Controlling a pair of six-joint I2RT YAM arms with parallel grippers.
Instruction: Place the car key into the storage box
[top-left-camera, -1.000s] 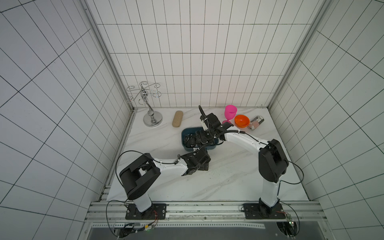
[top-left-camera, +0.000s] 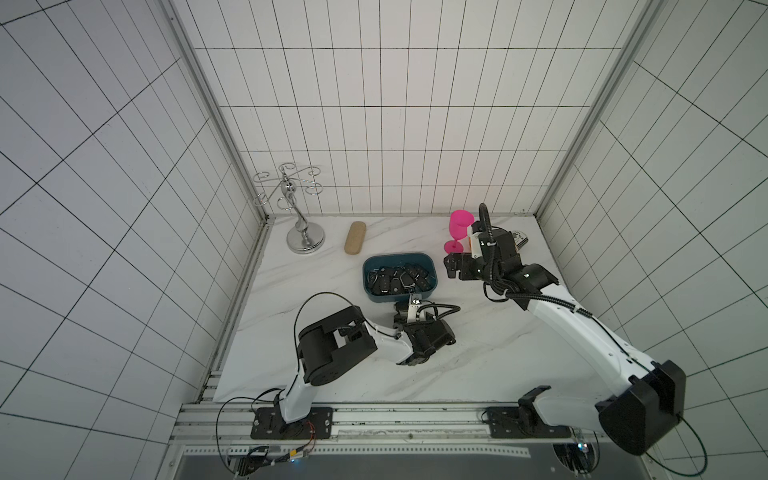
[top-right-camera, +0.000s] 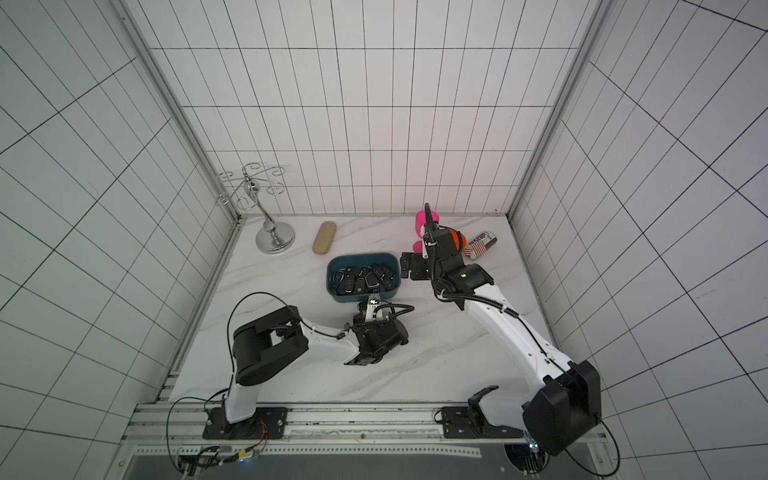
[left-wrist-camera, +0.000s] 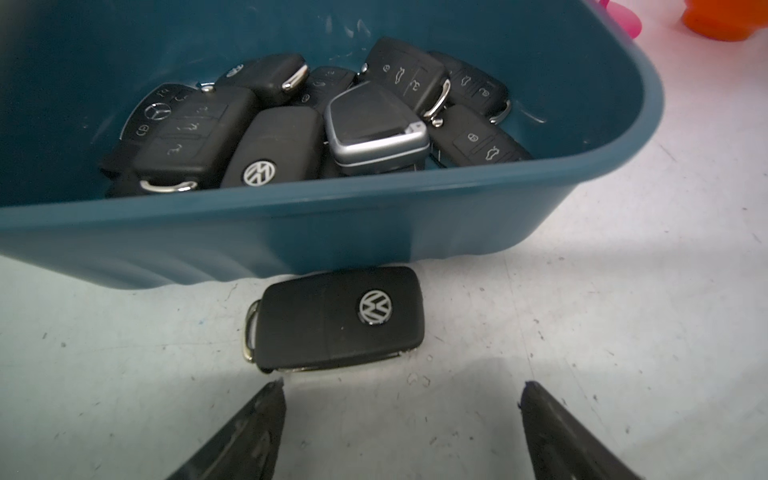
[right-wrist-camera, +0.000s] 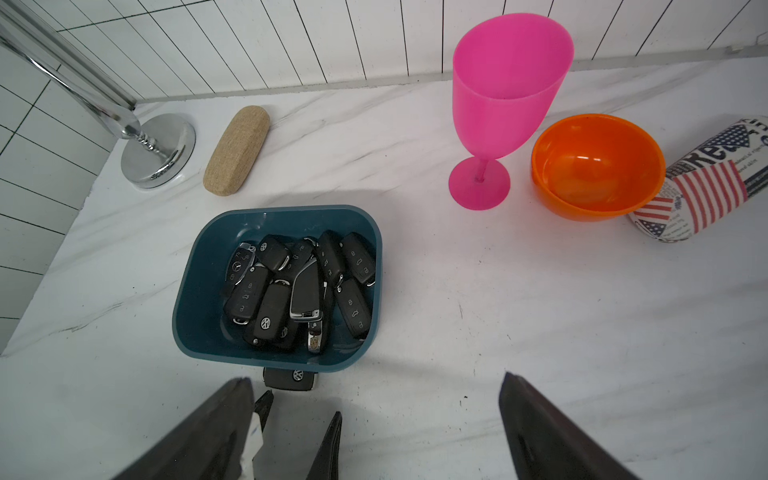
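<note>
A black VW car key lies flat on the table against the near outside wall of the teal storage box, which holds several black keys. My left gripper is low in front of that key, open, with its fingertips apart and nothing between them. My right gripper is raised to the right of the box in the top views, open and empty, looking down across the table in its wrist view.
At the back stand a chrome rack, a beige block, a pink goblet, an orange bowl and a can on its side. The table right of the box is clear.
My right arm has moved up and right, away from over the box. My left gripper has shifted slightly rightward in front of the box, its arm reoriented.
</note>
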